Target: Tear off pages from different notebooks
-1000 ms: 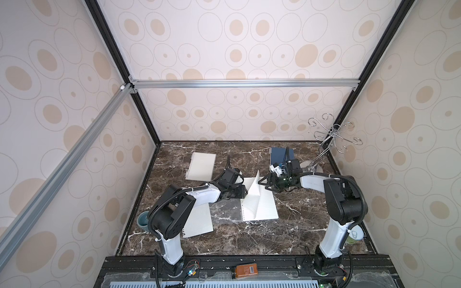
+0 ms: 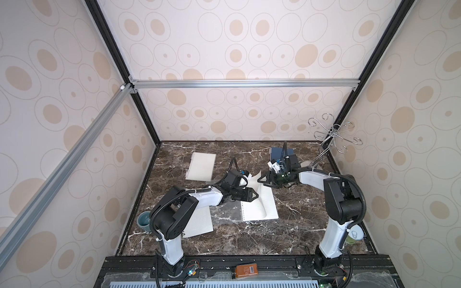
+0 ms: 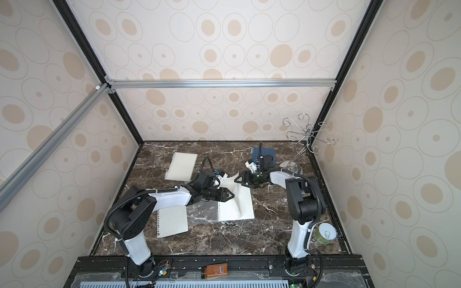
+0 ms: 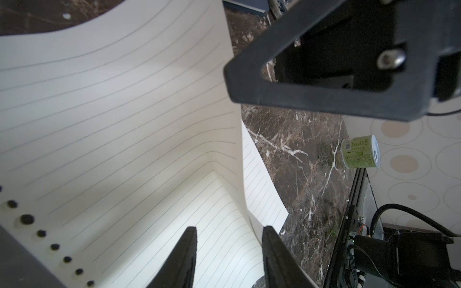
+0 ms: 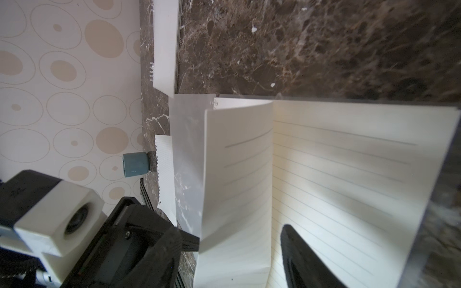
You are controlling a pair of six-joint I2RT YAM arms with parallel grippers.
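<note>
An open spiral notebook (image 2: 266,208) lies in the middle of the table, a lifted, curled page (image 5: 237,182) standing up along it. My left gripper (image 2: 249,195) is over the page from the left; in the left wrist view its fingertips (image 4: 271,240) are apart, the page's edge near the right one. My right gripper (image 3: 242,180) hovers at the page's far end, fingers apart on either side in its wrist view, not visibly closed on it.
A cream notebook (image 2: 200,165) lies back left, a sheet (image 3: 172,221) front left, a blue notebook (image 3: 263,152) back right. A metal stand (image 2: 335,134), teal cup (image 5: 136,164) and green can (image 4: 360,151) sit at the sides.
My left gripper has moved right over the page, which has bent and curled. My right gripper has shifted slightly up and to the left.
</note>
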